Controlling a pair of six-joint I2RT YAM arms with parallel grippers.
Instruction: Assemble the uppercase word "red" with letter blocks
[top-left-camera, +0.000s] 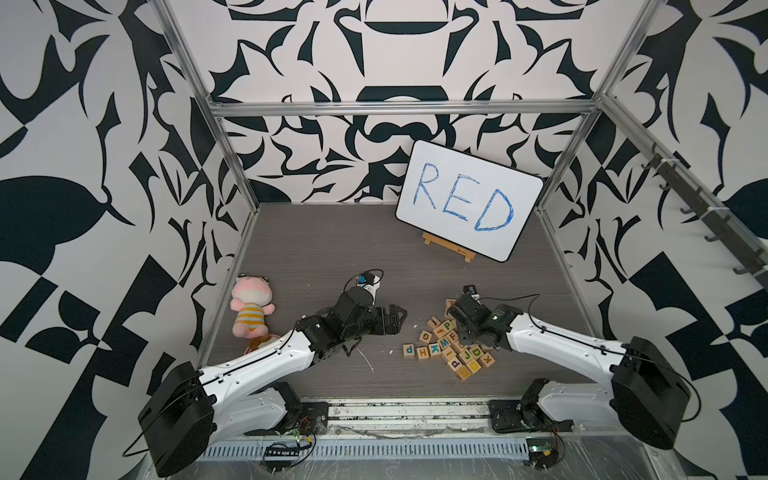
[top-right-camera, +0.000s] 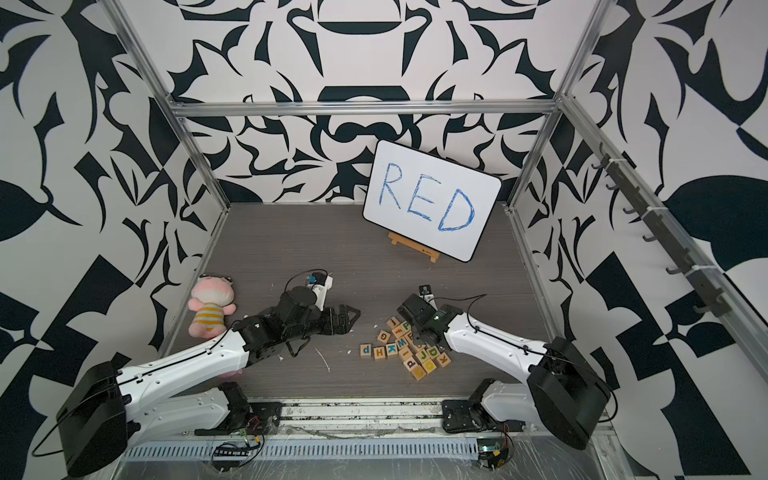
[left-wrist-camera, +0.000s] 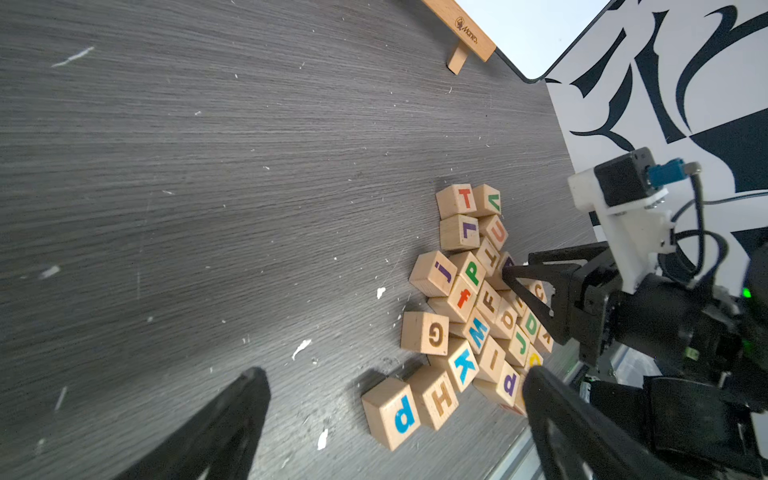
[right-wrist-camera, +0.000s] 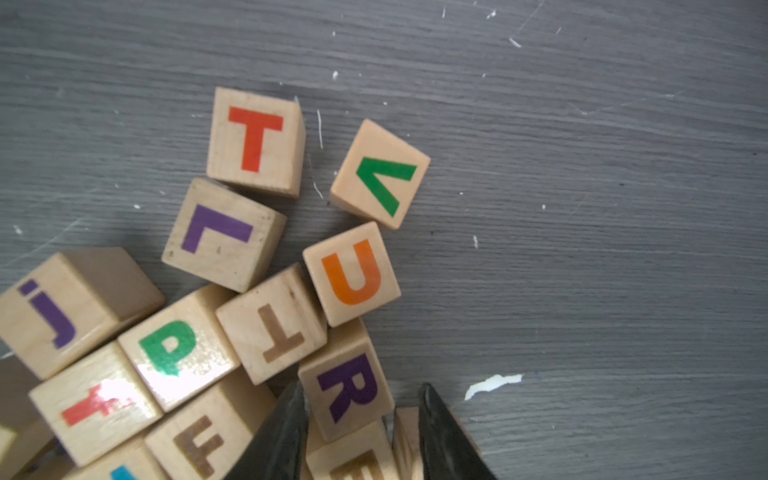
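Note:
The purple R block (right-wrist-camera: 348, 386) sits in the crowded pile, touching the orange U block (right-wrist-camera: 352, 272). Below it in the right wrist view, the E block (right-wrist-camera: 352, 460) is partly cut off. My right gripper is low over the pile, its fingertips on either side of the R block, part way together. A gap shows between the R block and the right finger (right-wrist-camera: 438, 436); contact is unclear. In the left wrist view a green D block (left-wrist-camera: 531, 323) lies near the right arm. My left gripper is open and empty, left of the pile.
A whiteboard (top-left-camera: 472, 200) reading RED stands on a wooden easel at the back. Several other letter blocks crowd the pile, with T (right-wrist-camera: 254, 142) and V (right-wrist-camera: 381, 174) at its far side. A pink plush toy (top-left-camera: 252, 308) sits left. The back left of the table is clear.

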